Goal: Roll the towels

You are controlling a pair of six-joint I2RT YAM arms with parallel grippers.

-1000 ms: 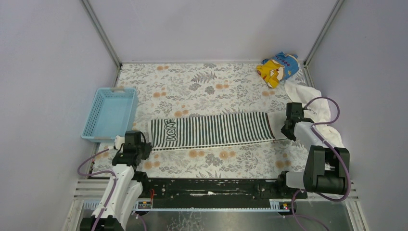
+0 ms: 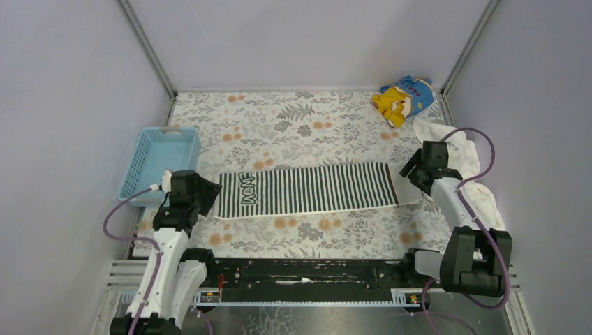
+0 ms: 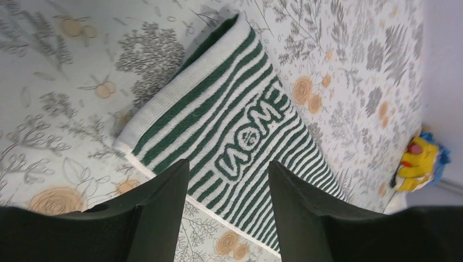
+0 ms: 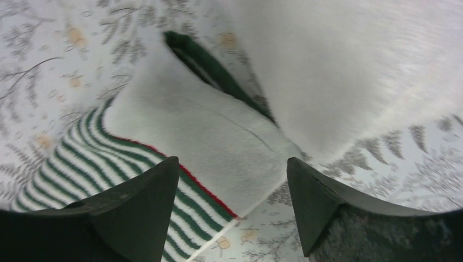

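A long green-and-white striped towel [image 2: 314,188] lies folded lengthwise into a flat strip across the table, its lettering near the left end. In the left wrist view the lettered end of the towel [image 3: 229,136] lies beyond my left gripper, which is open and empty. At the opposite end, the plain white border of the towel [image 4: 213,131] shows past my right gripper, also open with nothing between its fingers. From above, the left gripper [image 2: 215,195] is at the left end and the right gripper [image 2: 406,174] by the right end.
A blue basket [image 2: 160,164] stands at the left, beside the left arm. White cloth [image 2: 478,195] is heaped along the right edge, close to the towel's end. A yellow-and-blue bag [image 2: 403,101] sits at the back right. Free tablecloth [image 2: 279,125] lies behind the towel.
Both grippers have moved away from the table's front edge, the left also slightly leftward. The towel's front edge, doubled a second ago, now lies flatter, and both grippers are off its front corners.
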